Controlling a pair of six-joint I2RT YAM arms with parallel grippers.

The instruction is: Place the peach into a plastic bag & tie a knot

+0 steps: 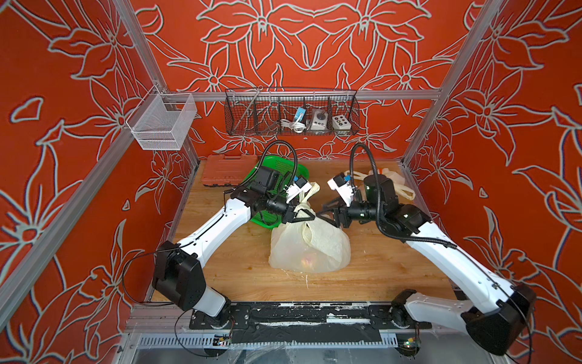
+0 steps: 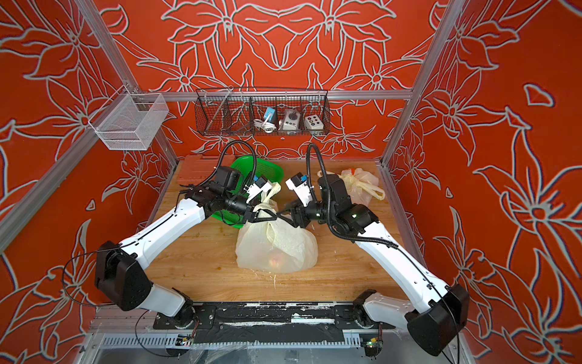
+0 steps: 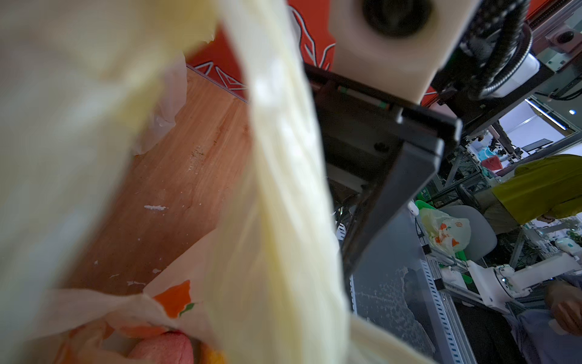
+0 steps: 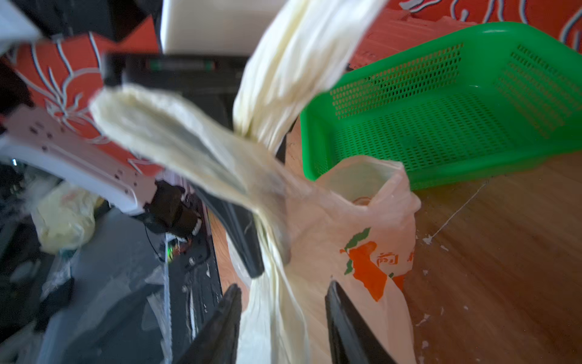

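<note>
The whitish plastic bag [image 1: 309, 248] stands on the table, bulging below and gathered at its top. A pink peach [image 3: 162, 350] shows inside it in the left wrist view. My left gripper [image 1: 309, 216] is shut on the bag's gathered neck; a twisted strand [image 3: 291, 200] runs past its finger [image 3: 394, 188]. Just to the right, my right gripper is partly open, its fingers [image 4: 221, 330] apart. Bag film passes between or behind them, but they do not pinch it. One handle loop [image 4: 182, 133] sticks up over the left finger.
Behind the left arm lies a green basket [image 4: 436, 130], with a red case [image 1: 229, 170] farther back. More plastic bags [image 2: 363, 185] lie at the back right. Bare table [image 1: 388, 261] is free right of the bag.
</note>
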